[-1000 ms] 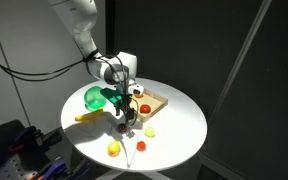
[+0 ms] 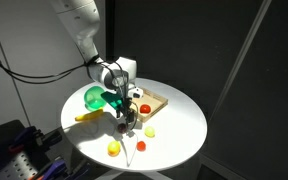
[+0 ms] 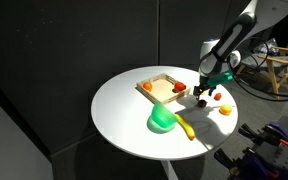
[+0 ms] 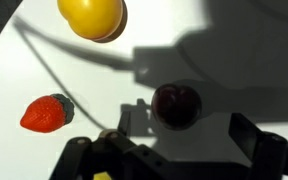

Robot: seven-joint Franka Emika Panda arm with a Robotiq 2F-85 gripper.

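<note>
A round, dark red fruit lies on the white table, between and slightly ahead of my fingertips in the wrist view. My gripper is open above it, its black fingers spread to either side and nothing held. From the second exterior side, the dark fruit shows just below the gripper. The same fruit is small and dark in the first exterior view, near the arm's lower end.
Close by lie an orange-yellow fruit, a strawberry and a yellow lemon-like fruit. A banana rests beside a green bowl. Behind stands a wooden box with red items inside. Much of the table is bare.
The arm sits slightly lower than about a second ago. The fruits, bowl and box have not visibly moved.
</note>
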